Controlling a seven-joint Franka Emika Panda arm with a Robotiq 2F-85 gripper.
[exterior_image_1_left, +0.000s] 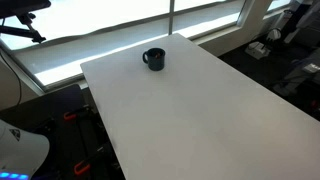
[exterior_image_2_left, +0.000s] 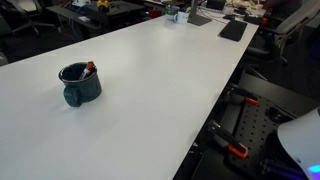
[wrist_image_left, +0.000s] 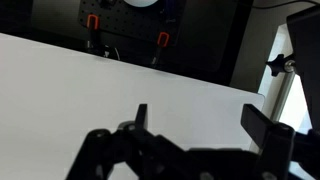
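A dark teal mug (exterior_image_1_left: 154, 59) stands upright near the far left corner of the white table. In the second exterior view the mug (exterior_image_2_left: 81, 83) shows its handle toward the camera, and a small object with a red end (exterior_image_2_left: 88, 70) sticks up from inside it. My gripper is open, its dark fingers wide apart with nothing between them. Bare table edge and the dark base lie below it in the wrist view; the mug is not visible there.
Most of the tabletop is clear. Black base hardware with red-orange clamp handles (exterior_image_2_left: 237, 150) sits beside the table edge. Another table with several small items (exterior_image_2_left: 180, 14) stands in the background. Bright windows (exterior_image_1_left: 100, 30) lie beyond the mug.
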